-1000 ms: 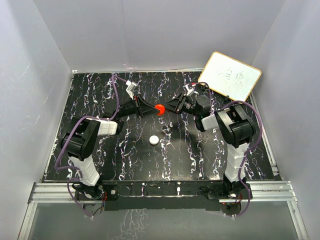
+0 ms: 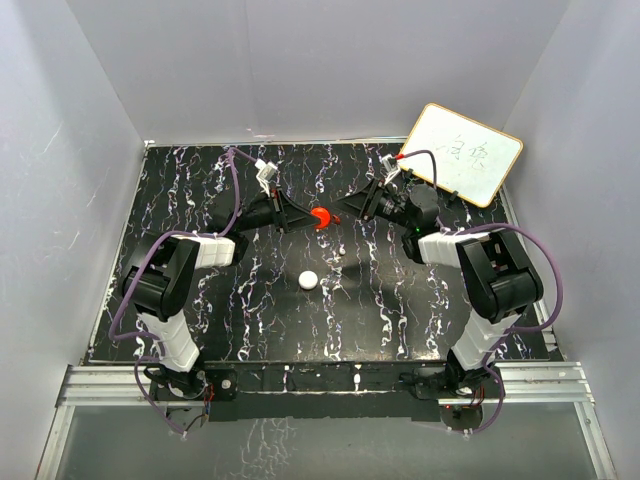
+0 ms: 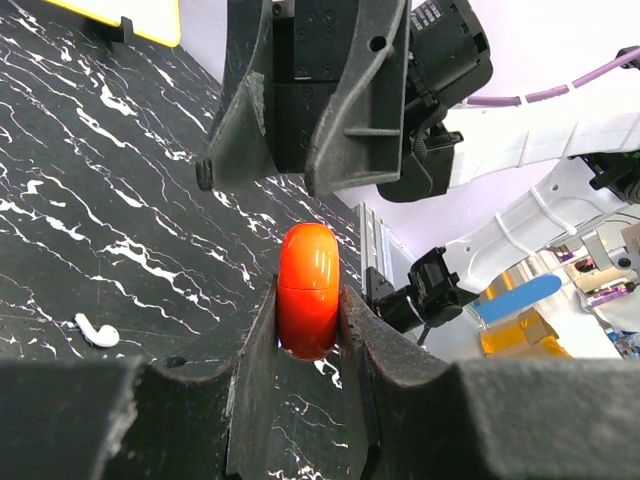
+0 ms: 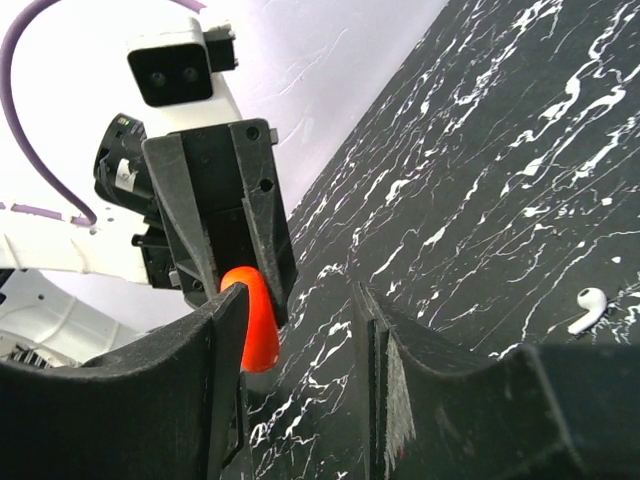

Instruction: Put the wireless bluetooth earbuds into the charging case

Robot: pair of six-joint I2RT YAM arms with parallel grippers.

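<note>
A glossy orange-red rounded charging case, with a thin seam across it, is clamped upright between the fingertips of my left gripper; it looks closed. In the top view the case hangs near the table's middle. My right gripper is just right of and behind it, not touching. Both right fingers are spread with nothing between them in the left wrist view, where that gripper appears beyond the case. A white earbud lies on the table; the top view also has a tiny red piece near the case.
A round white object rests on the dark marbled table, in front of the grippers. At the back right leans a whiteboard. The front part of the table is mostly clear.
My right gripper was close against the case a second ago and has since drawn back to the right. My left gripper and the case have stayed put.
</note>
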